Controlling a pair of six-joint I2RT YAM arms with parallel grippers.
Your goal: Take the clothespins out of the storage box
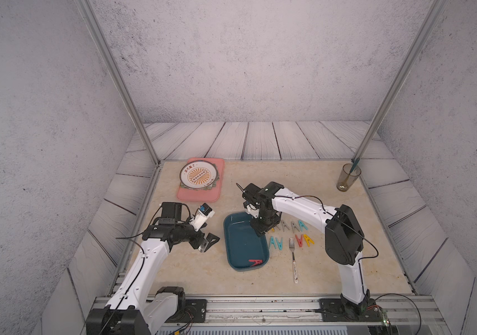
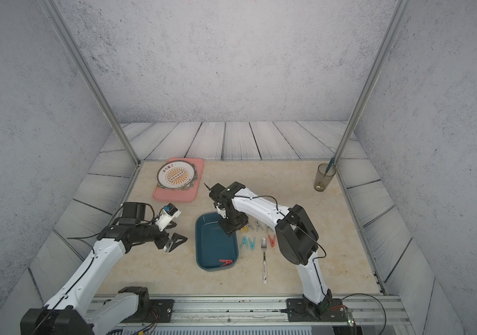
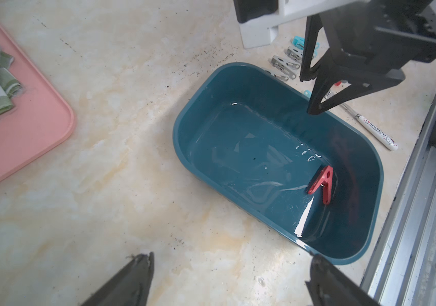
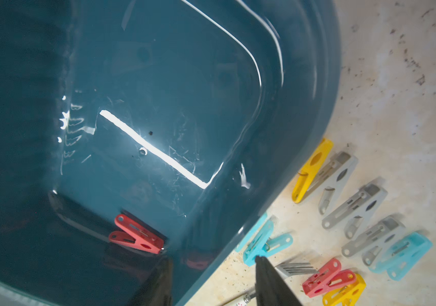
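Observation:
One red clothespin (image 4: pixel 136 234) lies inside the dark teal storage box (image 3: pixel 264 214), close to its near right corner. Outside, along the box's right side, several clothespins lie on the table: a yellow one (image 4: pixel 312 170), grey ones (image 4: pixel 355 206), light blue ones (image 4: pixel 265 240), a red one (image 4: pixel 328 278) and another yellow one (image 4: pixel 346 291). My right gripper is above the right part of the box, its fingers apart and empty. Left of the box, my left gripper stands open over bare table, nothing between its fingers.
A fork (image 1: pixel 293 262) lies right of the box. At the back left, a patterned plate (image 1: pixel 198 175) rests on a pink board (image 1: pixel 199 194). A glass (image 1: pixel 348 178) stands far right. Behind the box, the table is clear.

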